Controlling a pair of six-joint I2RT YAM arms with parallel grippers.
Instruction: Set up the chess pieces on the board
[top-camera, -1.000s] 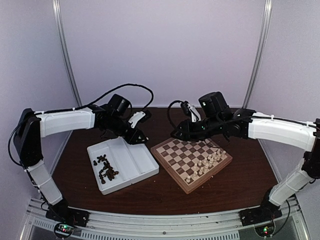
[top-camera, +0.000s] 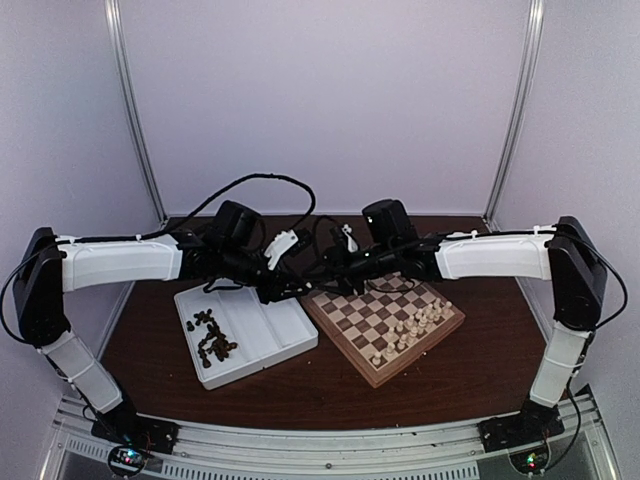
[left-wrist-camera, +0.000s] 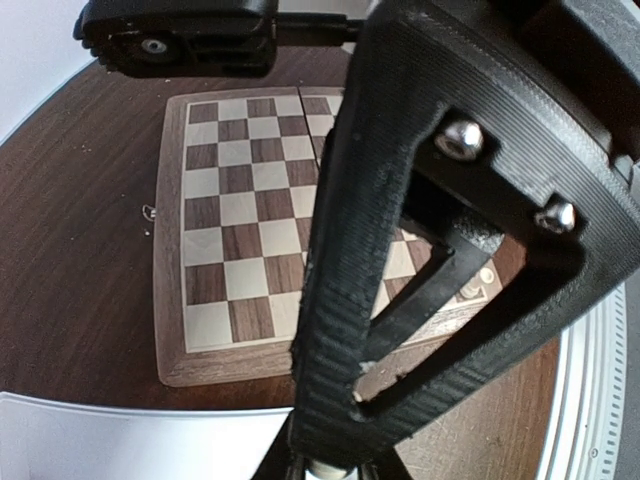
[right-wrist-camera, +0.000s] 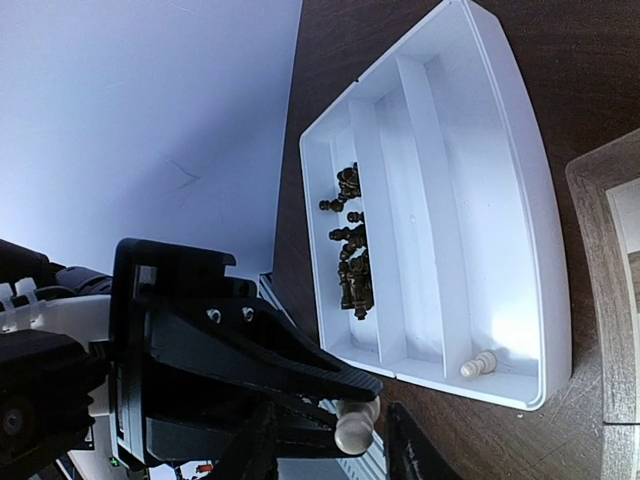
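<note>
The two grippers meet in mid-air between the white tray and the chessboard (top-camera: 340, 338). My left gripper (top-camera: 298, 287) is shut on a white chess piece, which also shows at the bottom of the left wrist view (left-wrist-camera: 328, 468). My right gripper has its fingers either side of that piece, apparently apart from it. White pieces (top-camera: 390, 350) stand along the board's near right side. Dark pieces (right-wrist-camera: 355, 280) lie in the tray's outer compartment, and another white piece (right-wrist-camera: 477, 364) lies in the tray's inner compartment.
The white tray (top-camera: 260, 360) sits left of the board on the dark table (top-camera: 490, 370). Bare table shows in front of both and right of the board. Cables arch over both arms.
Over the last second both arms have moved inward until the grippers meet at the middle, the right one coming leftward. Board and tray are unchanged.
</note>
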